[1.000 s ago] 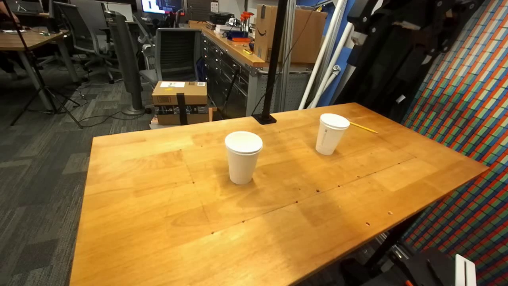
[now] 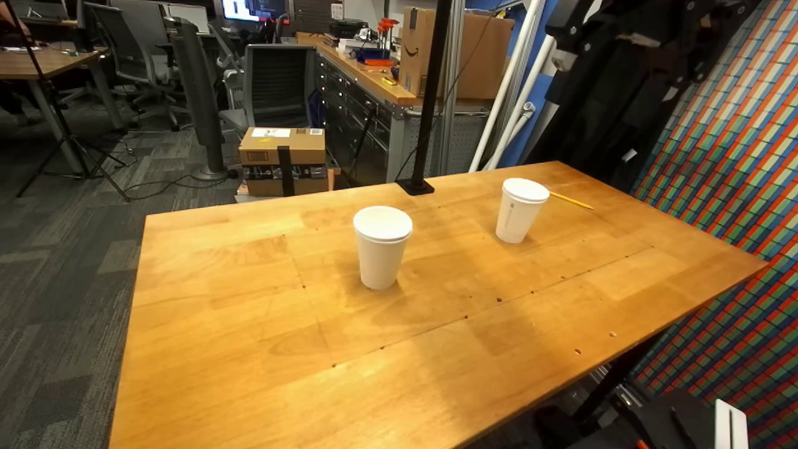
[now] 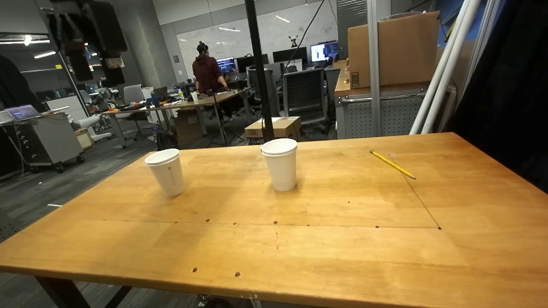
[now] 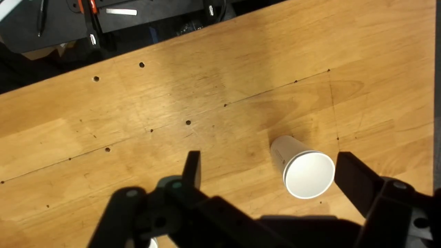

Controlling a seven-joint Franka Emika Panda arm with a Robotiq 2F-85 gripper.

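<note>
Two white paper cups with white tops stand upright and apart on the wooden table [image 2: 247, 322]: a left cup [image 2: 382, 251] and a right cup [image 2: 517, 213]. In exterior view 2 the left cup [image 3: 167, 174] and right cup [image 3: 281, 167] show again. My gripper [image 3: 98, 72] hangs high above the table at the upper left there, touching neither cup. From the wrist, the gripper has its fingers wide apart, open and empty. The left cup [image 4: 308, 174] appears below, near the right finger; only a sliver of the other cup [image 4: 153, 243] shows at the bottom.
A yellow pencil [image 3: 392, 164] lies on the table near the right cup. A black post [image 2: 428, 105] rises at the table's far edge. The near half of the tabletop is bare. A dark cart [image 4: 62, 24] with tools sits beyond the near edge.
</note>
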